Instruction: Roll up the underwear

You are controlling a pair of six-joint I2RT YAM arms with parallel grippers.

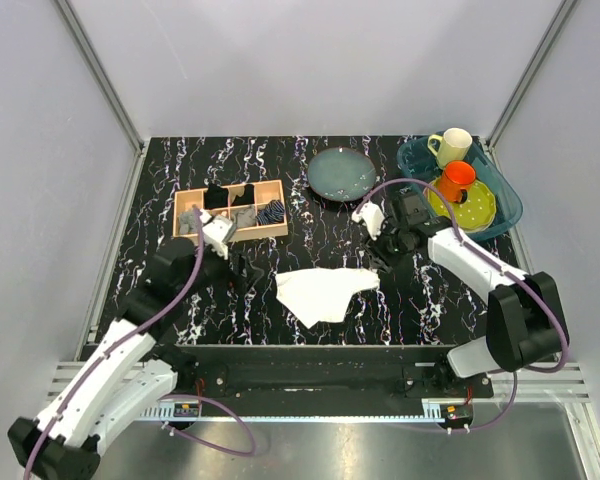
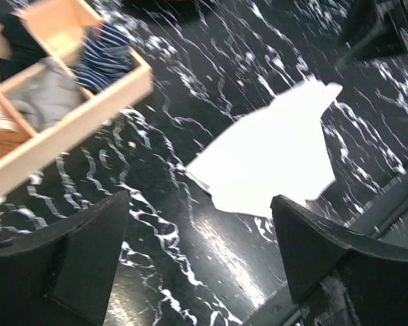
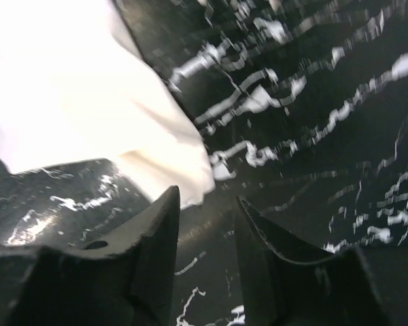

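White underwear (image 1: 323, 294) lies spread on the black marbled table, its waistband edge toward the back and a point toward the front. In the left wrist view the same white cloth (image 2: 268, 151) lies flat beyond the fingers. My left gripper (image 1: 248, 277) hovers to its left, fingers wide apart and empty. At the underwear's right end is my right gripper (image 1: 378, 262). In the right wrist view its fingertips (image 3: 168, 198) are part open, just short of the cloth's corner (image 3: 180, 183), with nothing between them.
A wooden divided box (image 1: 242, 236) with dark, grey and striped cloths stands behind the left arm. A dark green plate (image 1: 341, 174) lies at the back. In the back right, a teal basin (image 1: 514, 208) holds a yellow-green plate, an orange mug (image 1: 456, 179) and a cream mug (image 1: 450, 146).
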